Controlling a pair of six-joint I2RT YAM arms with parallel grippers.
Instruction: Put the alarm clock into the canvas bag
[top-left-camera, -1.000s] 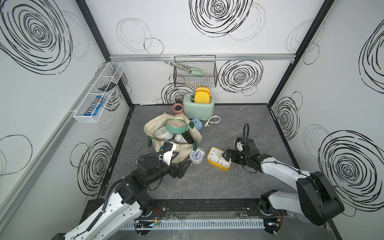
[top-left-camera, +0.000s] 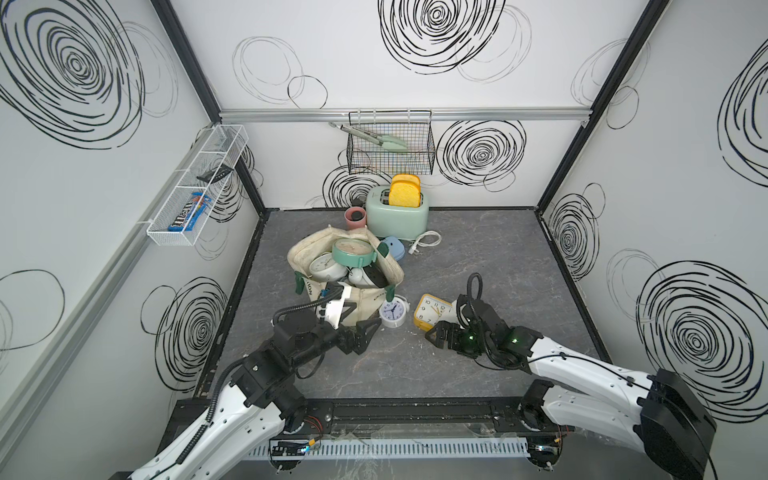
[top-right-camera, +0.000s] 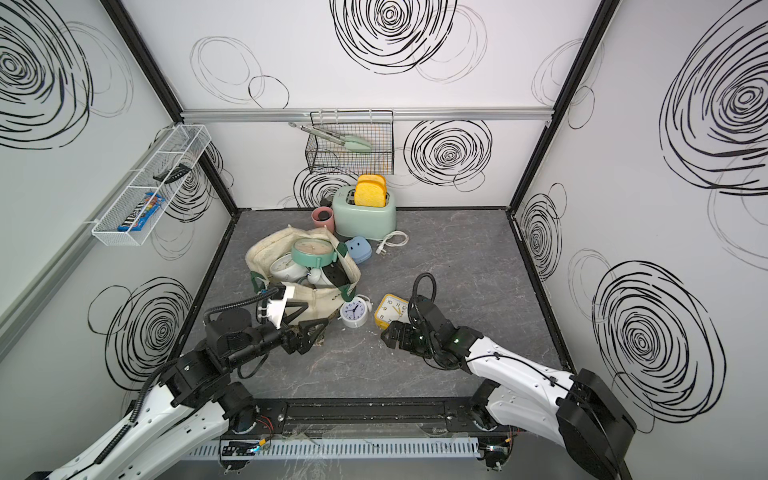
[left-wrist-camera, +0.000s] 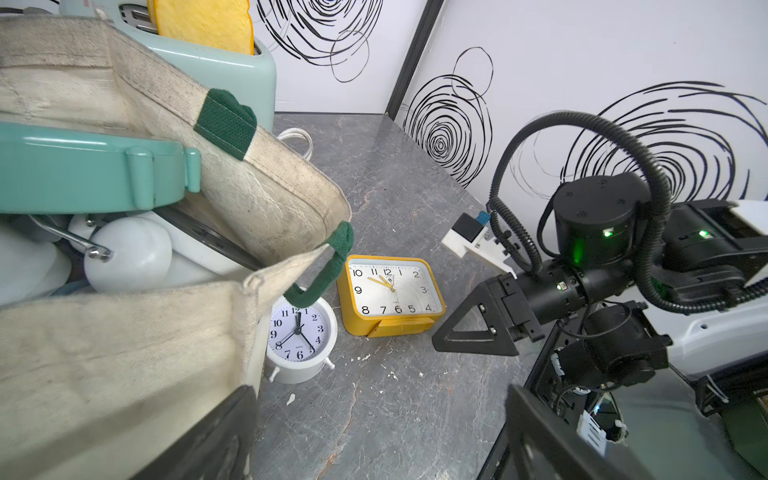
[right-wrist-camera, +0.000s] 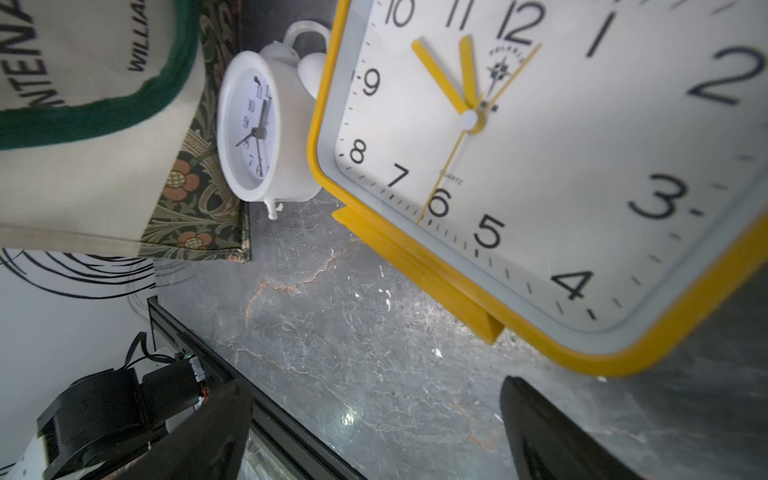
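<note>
The canvas bag (top-left-camera: 370, 304) stands open on the table, filled with a green-rimmed clock (top-left-camera: 353, 252), a white round thing (top-left-camera: 326, 267) and other items. Outside it, a small white round alarm clock (left-wrist-camera: 301, 339) sits by its front right corner. Right of that, a yellow square alarm clock (left-wrist-camera: 392, 289) lies face up, apart from the bag. My left gripper (top-left-camera: 364, 337) is open in front of the bag, nothing between its fingers. Open and empty too, my right gripper (top-left-camera: 440, 336) hovers by the yellow clock's near side and covers part of it in the top left view.
A green toaster (top-left-camera: 397, 216) with yellow toast stands behind the bag, beside a pink cup (top-left-camera: 355, 217), a blue object (top-left-camera: 393, 248) and a white cord (top-left-camera: 425, 241). The right and back-right table is bare.
My right gripper came slightly left and toward the table's front, to the yellow clock's near side. The left arm, bag and clocks stay put.
</note>
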